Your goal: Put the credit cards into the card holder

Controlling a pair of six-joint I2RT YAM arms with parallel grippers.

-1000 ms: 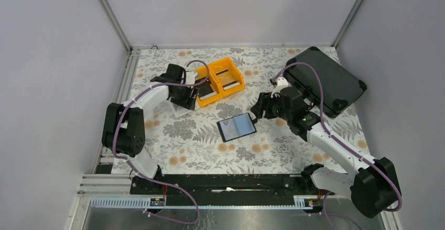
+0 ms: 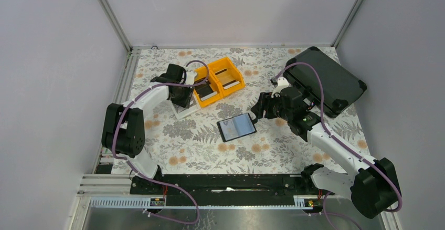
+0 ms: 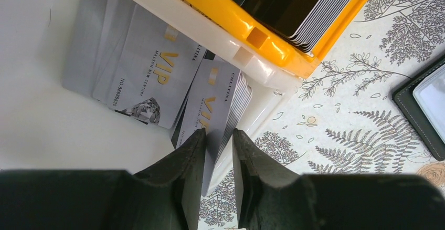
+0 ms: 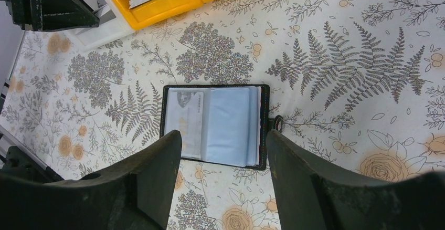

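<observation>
Silver VIP cards (image 3: 152, 64) lie in a white tray at the left, some flat and some in a tilted stack. My left gripper is down in that tray, shut on a silver card (image 3: 212, 148) at the stack's end; how many cards it pinches cannot be told. The black-edged card holder (image 4: 228, 125) lies spread on the table with clear sleeves, a pale card-like shape (image 4: 188, 125) showing in its left half. Above the holder, my right gripper stands open, nothing between its fingers.
Yellow trays (image 2: 225, 72) with more cards stand right beside the white tray (image 2: 184, 113). A dark case (image 2: 326, 80) fills the back right. The patterned cloth (image 2: 202, 159) in front is clear.
The left gripper's fingers have drawn together, shifting slightly left within the white tray. Right arm, holder and trays look unmoved.
</observation>
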